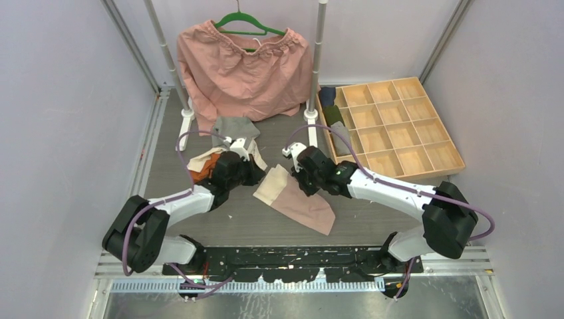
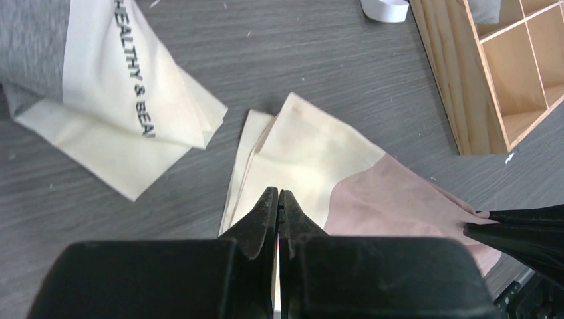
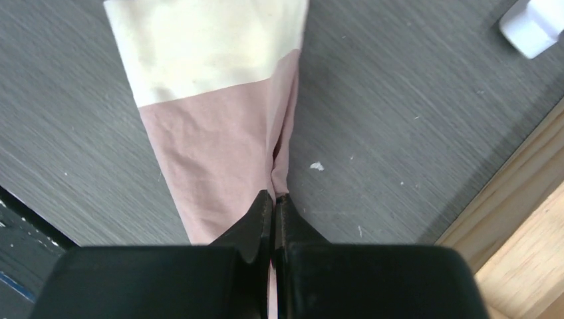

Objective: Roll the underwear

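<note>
The underwear is a folded piece of cloth, with a cream end (image 1: 271,185) and a pink end (image 1: 311,211), lying flat and slanted in mid-table. In the right wrist view, the pink edge (image 3: 282,166) is bunched up between the fingertips of my right gripper, which is shut on it. My left gripper (image 1: 260,179) is shut at the cream end's left edge. Over the cream cloth (image 2: 319,143) in the left wrist view, its fingertips meet with no fabric visible between them. Whether they touch the cloth cannot be told.
Grey, cream and orange garments (image 1: 233,127) lie piled behind the left arm. A divided wooden box (image 1: 392,126) stands at the back right, with rolled items along its left column. Pink shorts (image 1: 246,70) hang from a rack at the back. Table to the front left is clear.
</note>
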